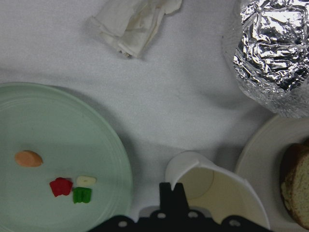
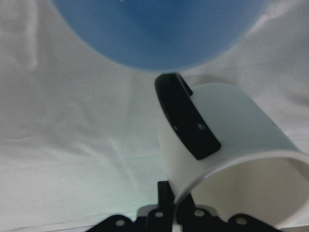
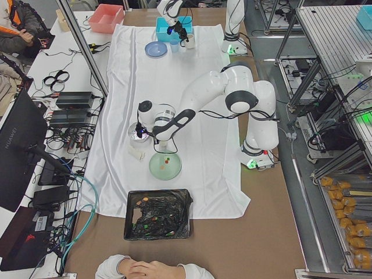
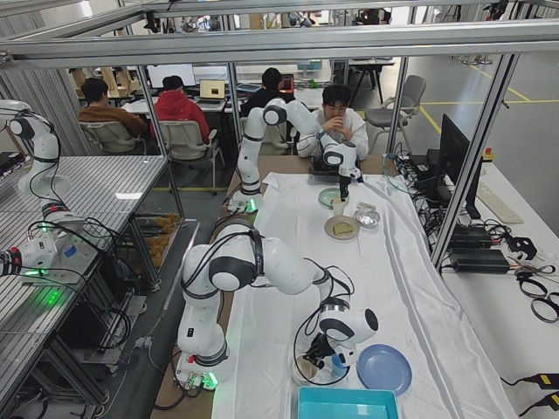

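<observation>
My left gripper is at the near rim of a white cup (image 1: 217, 198), beside a green plate (image 1: 63, 125) with small coloured pieces. A plate with bread (image 1: 297, 183), a foil-covered bowl (image 1: 270, 43) and crumpled paper (image 1: 135, 24) lie around it. My right gripper grips the rim of a white mug (image 2: 241, 121) with a black handle. A blue cup (image 2: 159, 34) stands beyond it.
A cyan bin (image 4: 347, 401) and a blue plate (image 4: 384, 367) are at the right arm's end. A black-lined tray (image 3: 157, 231) sits near the seated person. The middle of the cloth is largely clear.
</observation>
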